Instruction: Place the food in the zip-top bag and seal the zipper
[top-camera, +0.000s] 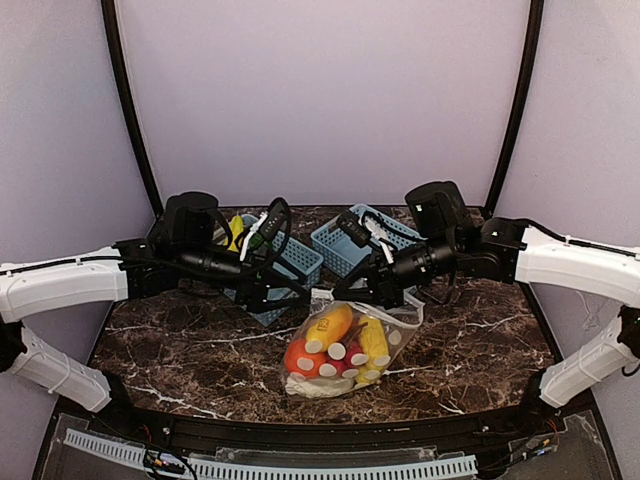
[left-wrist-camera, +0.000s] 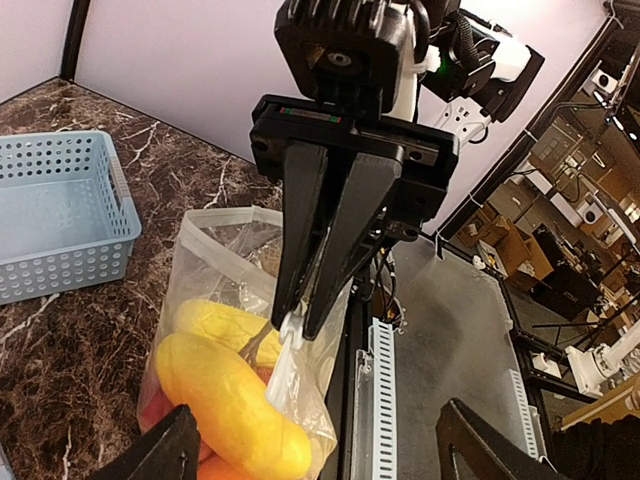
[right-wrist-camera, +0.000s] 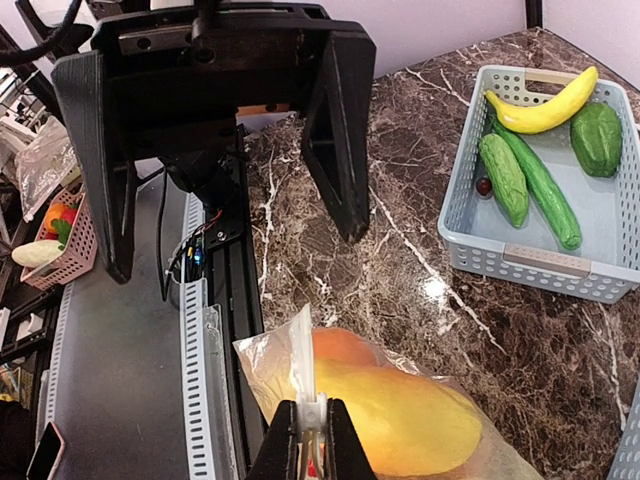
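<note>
The clear zip top bag (top-camera: 350, 370) stands on the marble table, filled with yellow and red-orange food such as a mango (left-wrist-camera: 230, 400). My right gripper is shut on the white zipper edge at the bag's upper corner (left-wrist-camera: 292, 328). My left gripper (top-camera: 295, 295) is just left of that corner, its fingers spread wide in the left wrist view, nothing between them.
Behind, a blue basket (right-wrist-camera: 470, 245) holds a banana, cucumbers and a green pepper. A second blue basket (left-wrist-camera: 60, 235) beside it looks empty. The front of the table on either side of the bag is bare.
</note>
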